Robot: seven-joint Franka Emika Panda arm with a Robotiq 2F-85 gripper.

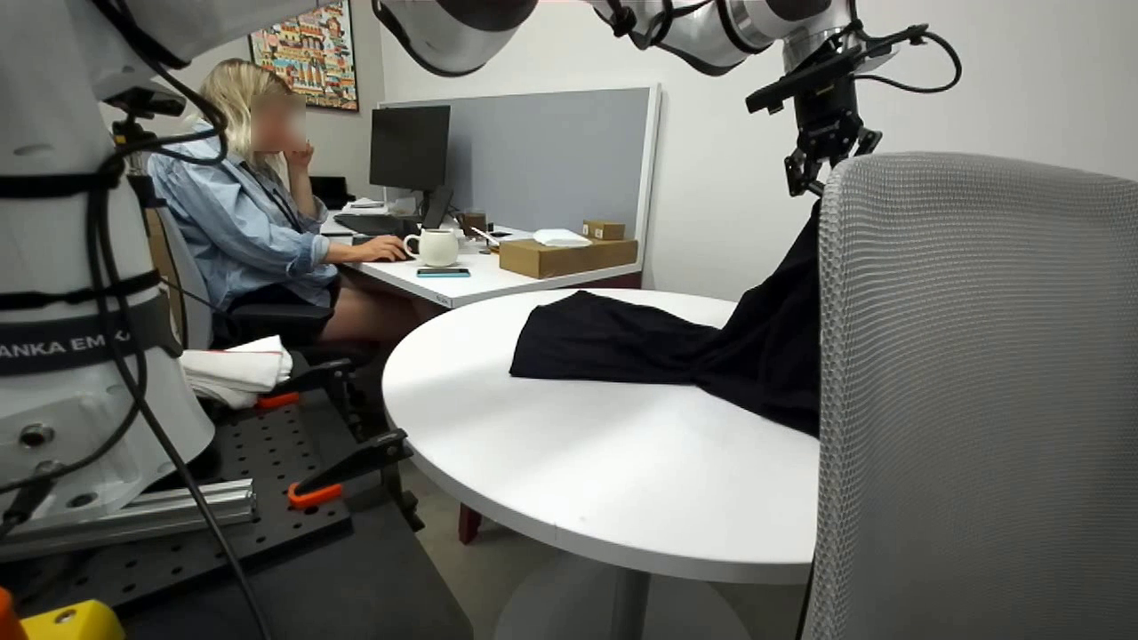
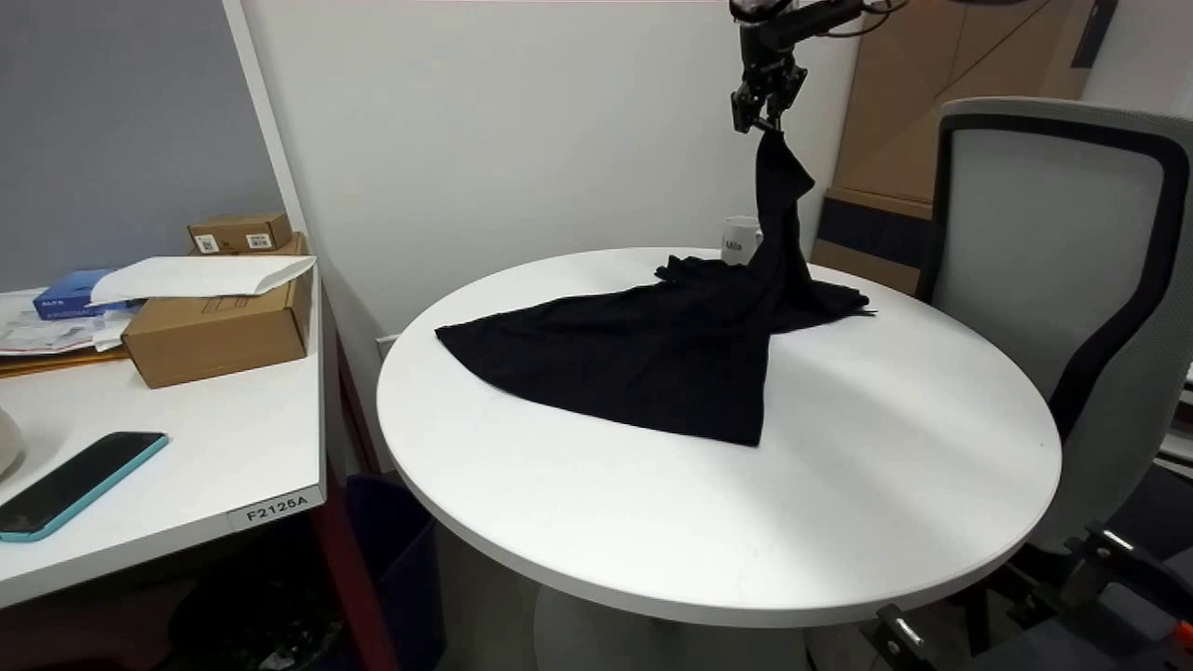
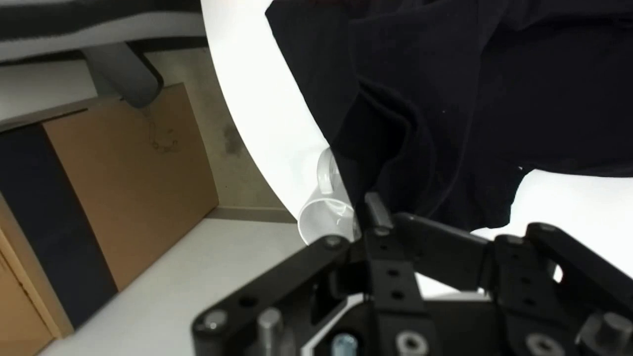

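Note:
A black cloth (image 2: 626, 352) is spread over a round white table (image 2: 537, 509), with one part lifted into a tall, narrow fold. At the top of that fold my gripper (image 2: 765, 127) is shut, pinching the cloth well above the tabletop. From the other exterior side, the raised cloth (image 1: 773, 309) slants up to the gripper (image 1: 807, 190), partly hidden by a chair back. Looking down in the wrist view, cloth (image 3: 415, 112) runs from the closed gripper to the table; the pinched edge itself is hard to make out.
A white mug (image 2: 739, 239) stands on the table right behind the raised cloth. The grey mesh chair (image 1: 981, 395) is close to the table edge. A person (image 1: 240, 203) sits at a neighbouring desk. The table's front half is otherwise bare.

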